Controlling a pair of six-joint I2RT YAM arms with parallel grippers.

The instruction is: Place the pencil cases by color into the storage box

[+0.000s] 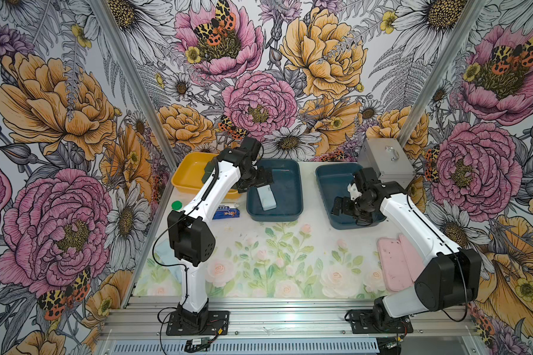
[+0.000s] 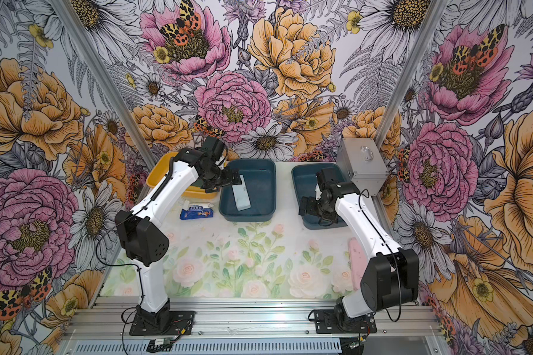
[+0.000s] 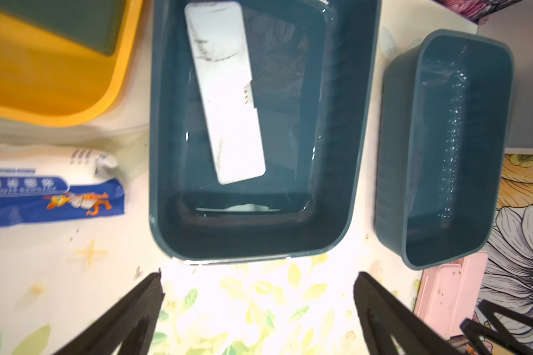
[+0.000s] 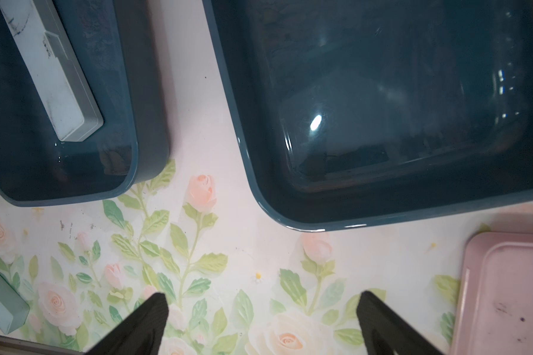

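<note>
A pale grey-blue pencil case (image 3: 231,106) lies in the middle teal box (image 3: 160,177). A dark green case (image 3: 83,23) is in the yellow box (image 3: 65,112). Pink cases (image 1: 391,260) lie on the table at the right, and a light blue-green case (image 4: 0,295) lies at the near left. The right teal box (image 4: 325,219) looks empty. My left gripper (image 1: 255,180) hangs over the middle box's left side, open and empty. My right gripper (image 1: 349,207) hangs over the right teal box, open with nothing between its fingers.
A blue-and-white packet (image 3: 53,201) lies below the yellow box, with a green lid (image 1: 176,205) near it. A metal case (image 2: 361,159) stands at the back right. The front middle of the table is clear.
</note>
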